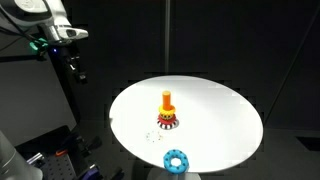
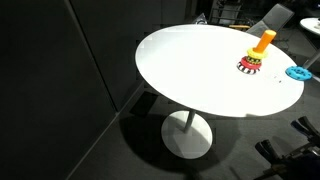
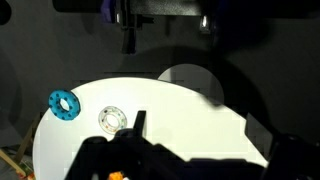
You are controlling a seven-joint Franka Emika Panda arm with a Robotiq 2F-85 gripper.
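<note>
A stacking toy stands upright on the round white table (image 1: 220,120). Its orange post (image 1: 167,98) rises above a yellow ring (image 1: 166,112) and a red patterned ring (image 1: 167,123). Near the table's front edge lies a blue ring (image 1: 176,161), also seen in the wrist view as a blue ring (image 3: 64,104). A pale ring (image 3: 112,120) lies flat between it and the stack, hard to make out against the white. My gripper is open and empty, high up and off to the table's side. Only the orange tip (image 3: 117,176) of the stack shows in the wrist view.
Dark floor surrounds the table, which stands on a round white base (image 2: 187,138). Much of the tabletop away from the toy is bare. Dark items and cables (image 1: 88,172) lie near the arm's base.
</note>
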